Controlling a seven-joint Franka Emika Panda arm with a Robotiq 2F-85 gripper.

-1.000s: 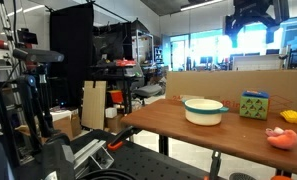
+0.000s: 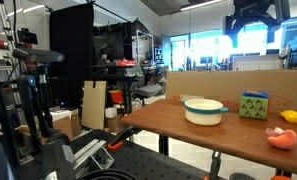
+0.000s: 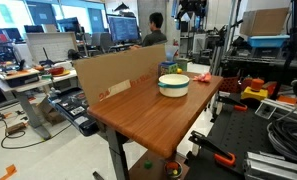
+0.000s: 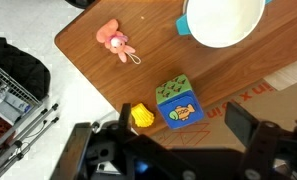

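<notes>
High over the table's far right part, my gripper (image 2: 250,32) hangs open and empty, well clear of everything below. From the wrist, a green and blue block (image 4: 179,102) with a cartoon picture lies below the gap between the fingers. Beside it is a small yellow object (image 4: 142,115). A pink plush toy (image 4: 114,40) with a thin loop lies farther off, on the bare wood. The white bowl (image 2: 204,112), which has teal at its rim and looks empty from above, stands near the table's middle.
A brown cardboard panel (image 3: 138,72) stands along one long side of the wooden table (image 3: 153,120). Free tabletop extends from the bowl toward the near end in exterior view 2. Someone in dark clothes (image 3: 156,32) sits beyond the panel.
</notes>
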